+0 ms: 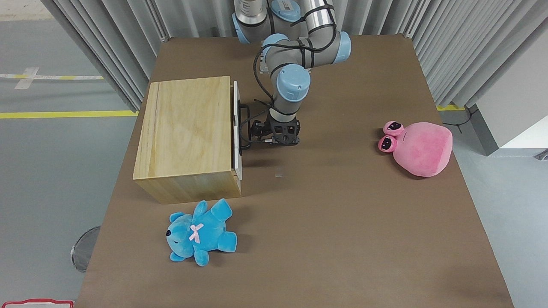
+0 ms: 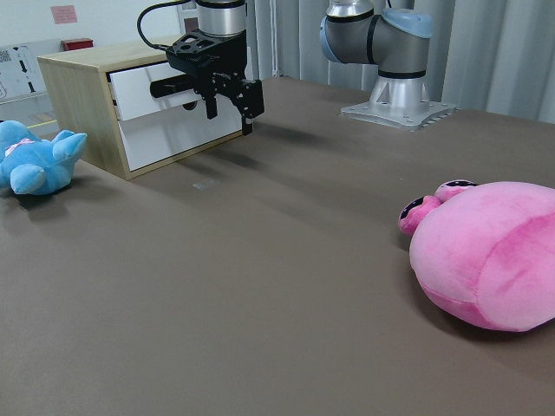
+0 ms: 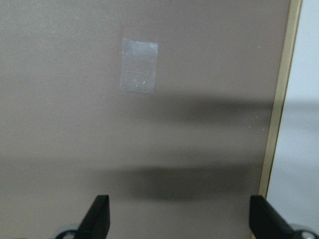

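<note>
A light wooden cabinet stands left of the arm, its upper white drawer pushed nearly flush in the left view; a narrow dark gap shows at its top in the front view. My black gripper is at that drawer front, beside its dark handle. In the wrist view the two fingers stand wide apart, with only tabletop between them and a pale drawer front to the right. The drawer's contents are hidden.
A blue teddy bear lies in front of the cabinet. A pink plush toy lies at the right. The middle and front right of the brown table are clear.
</note>
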